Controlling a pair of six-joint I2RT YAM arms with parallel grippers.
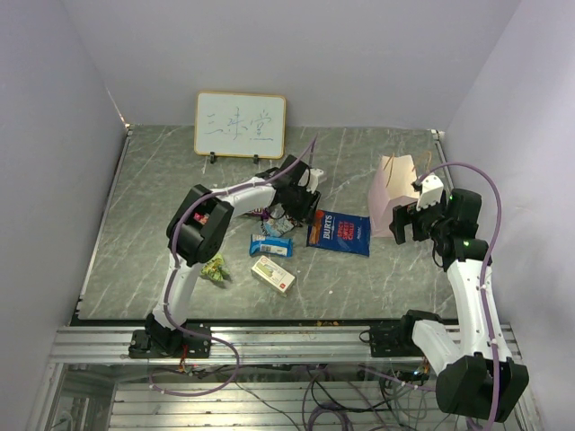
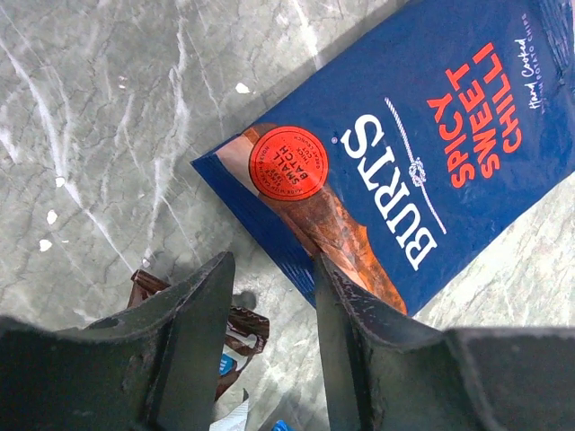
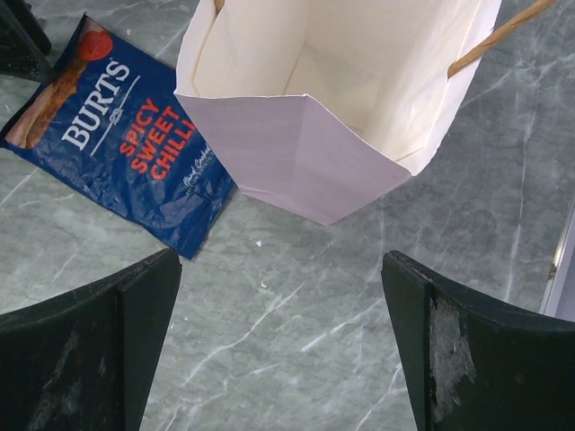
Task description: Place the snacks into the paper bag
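Note:
The navy Burts chilli crisps bag [image 1: 338,232] lies flat beside the pink-white paper bag [image 1: 391,197], which stands open. My left gripper hangs at the crisps bag's left corner with its fingers apart; whether the bag's edge is between them is unclear. Under the left arm lie brown-wrapped snacks [image 2: 243,332] and other packets. A blue packet [image 1: 270,245], a cream box [image 1: 273,274] and a green packet [image 1: 214,269] lie nearer the front. My right gripper stands open just right of the paper bag, nothing between its fingers.
A whiteboard [image 1: 240,124] stands at the back of the grey table [image 1: 144,233]. The table's left side and its right front are otherwise clear. Walls close in the back and both sides.

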